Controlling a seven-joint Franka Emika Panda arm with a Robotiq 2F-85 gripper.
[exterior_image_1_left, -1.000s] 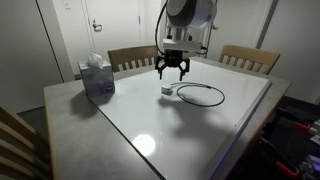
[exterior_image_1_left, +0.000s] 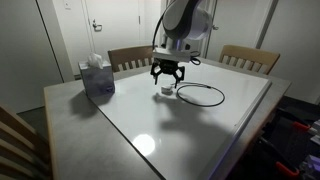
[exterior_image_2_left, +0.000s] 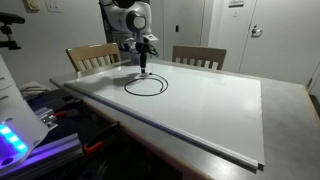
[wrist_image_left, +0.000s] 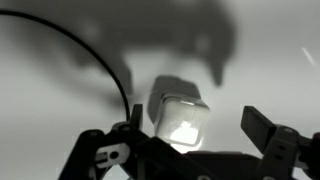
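A small whitish object (wrist_image_left: 183, 123), roughly cube-like, sits on the white tabletop in the wrist view. In exterior view 1 the same pale object (exterior_image_1_left: 167, 89) lies just under my gripper (exterior_image_1_left: 168, 75), which hangs above the table with its fingers apart. The wrist view has the open gripper with one dark finger on each side of the object and a gap to either finger. Exterior view 2 puts the gripper (exterior_image_2_left: 141, 49) over the table's far end, where the small object is hard to make out.
A black cable (exterior_image_1_left: 203, 95) curls on the table right beside the object. A grey box (exterior_image_1_left: 97, 79) with white tissue stands at the table's left edge in exterior view 1. Chairs surround the table, and most of the white surface (exterior_image_2_left: 200, 105) is bare.
Over the last second my gripper has moved a little left and lower in exterior view 1, closer over the pale object. The object and cable look unmoved.
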